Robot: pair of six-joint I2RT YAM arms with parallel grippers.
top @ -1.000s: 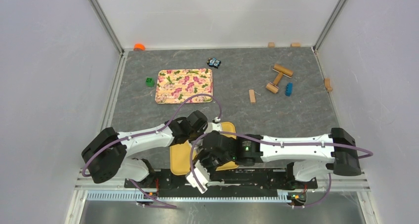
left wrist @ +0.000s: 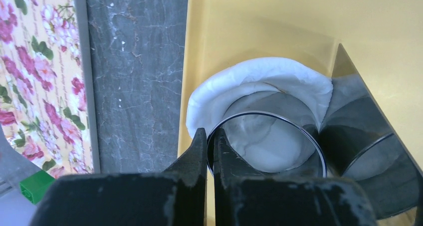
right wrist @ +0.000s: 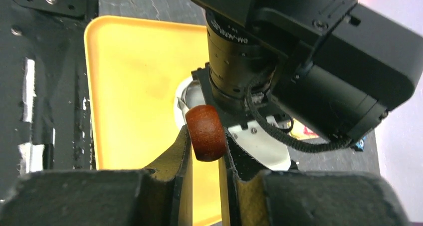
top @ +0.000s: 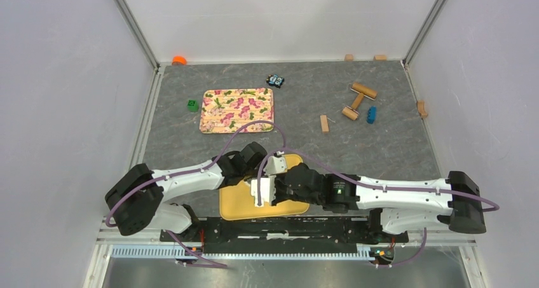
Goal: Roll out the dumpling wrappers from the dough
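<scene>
On the yellow tray (left wrist: 259, 16) lies white dough (left wrist: 254, 69), with a round metal cutter (left wrist: 267, 113) inside its curled edge. My left gripper is shut on the cutter's rim; a flat metal blade (left wrist: 371, 151) stands beside it. In the right wrist view a tool with a brown wooden handle (right wrist: 204, 131) and a pale metal end points at the dough. My right gripper is around that handle, its fingers apart; whether they grip it I cannot tell. The top view hides both grippers behind the arms.
A floral board (top: 236, 110) lies behind the tray. A wooden roller (top: 362, 94), blue piece (top: 372, 114), small wooden block (top: 324, 124) and green cube (top: 192, 105) lie around the grey table, whose middle right is mostly clear.
My right arm has swung its gripper from the tray's front edge back toward the middle of the tray. The left arm has barely moved.
</scene>
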